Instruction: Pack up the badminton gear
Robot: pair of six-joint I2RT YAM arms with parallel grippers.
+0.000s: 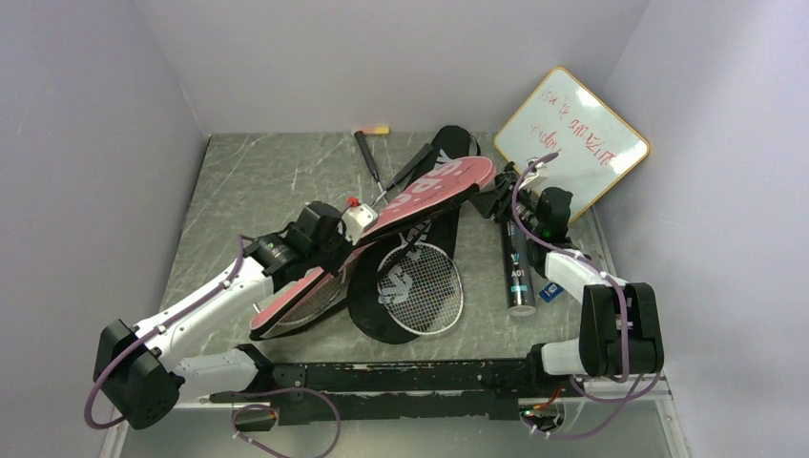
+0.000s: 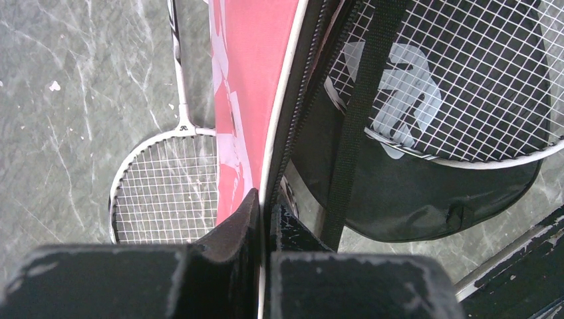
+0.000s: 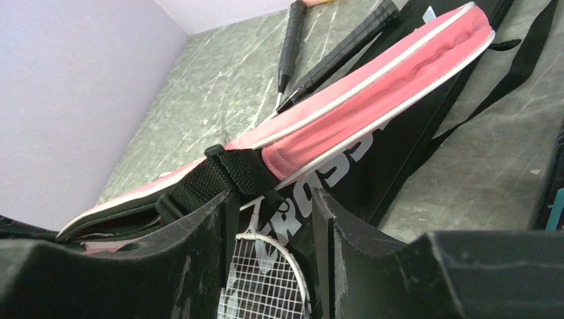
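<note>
A red-and-black racket bag (image 1: 434,191) is held tilted across the middle of the table, its long zipped side facing front. The left gripper is shut on the white-piped zip edge of that bag. Close to the bag's upper right end, the right gripper has its fingers apart; black webbing (image 3: 249,171) lies just beyond them, and nothing is clearly gripped. Below the red bag, a black bag (image 1: 367,310) lies flat with a white-framed racket (image 1: 425,288) on it. Another racket (image 2: 163,189) lies partly hidden under the red bag.
Racket handles (image 1: 365,153) point to the back. A black shuttlecock tube (image 1: 518,277) lies below the right arm, beside a small blue box (image 1: 550,292). The whiteboard (image 1: 582,124) leans at back right. Bare table shows at back left.
</note>
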